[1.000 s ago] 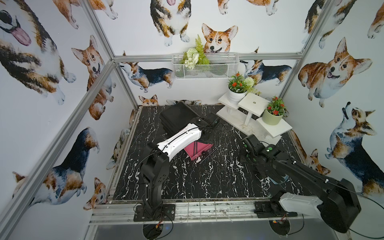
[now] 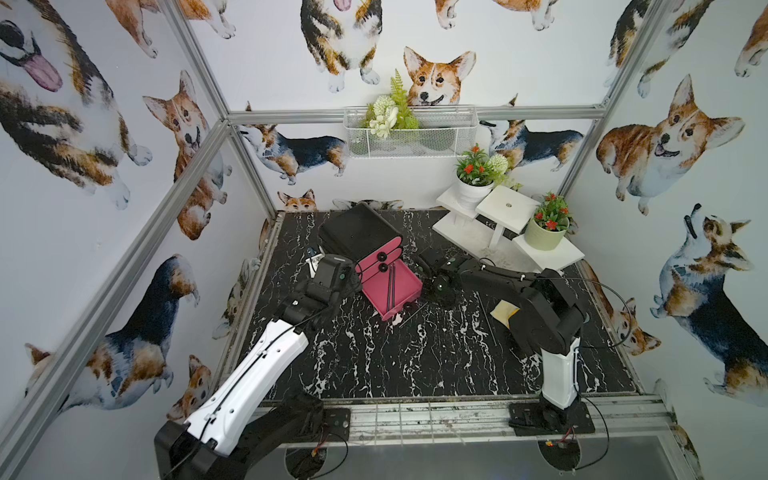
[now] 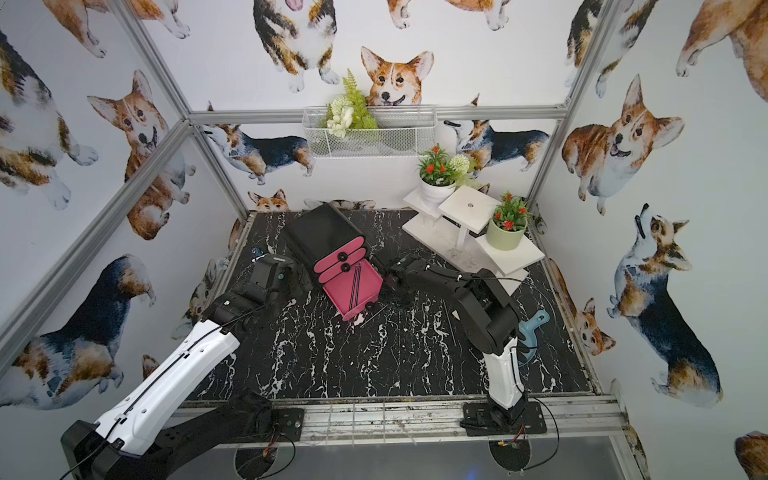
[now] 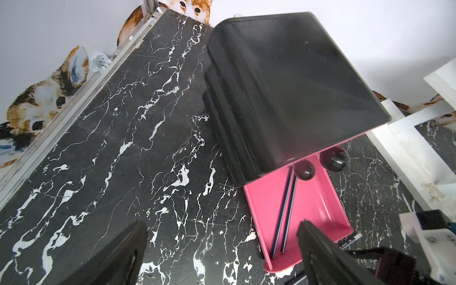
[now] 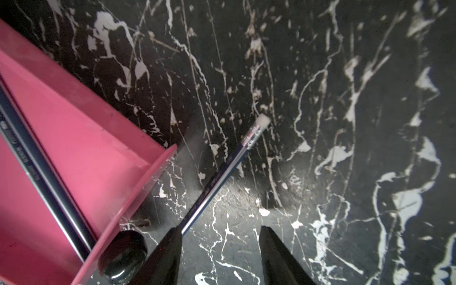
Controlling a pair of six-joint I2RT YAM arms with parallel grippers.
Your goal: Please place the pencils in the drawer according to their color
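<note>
The black cabinet [image 2: 357, 232] stands at the back with its lowest pink drawer [image 4: 313, 209] pulled out. Two dark pencils [image 4: 282, 211] lie side by side inside that drawer. On the table beside the drawer rests another dark pencil [image 5: 216, 178] with a white eraser; its lower end is hidden at my right gripper's left finger. My right gripper has its fingers apart, low beside the drawer's front. My left gripper is open and empty, to the left of the drawer. Two shut drawers sit above, with black knobs [image 4: 334, 159].
A white tiered stand [image 2: 508, 208] with potted plants [image 2: 546, 216] fills the back right. Something yellow [image 2: 504, 312] and a blue-handled item [image 3: 532, 324] lie by the right arm. The front middle and far left of the table are clear.
My left arm has swung back to the left, off the cabinet and drawer. My right arm has reached left, back and down to the drawer's right side. The lowest drawer remains out.
</note>
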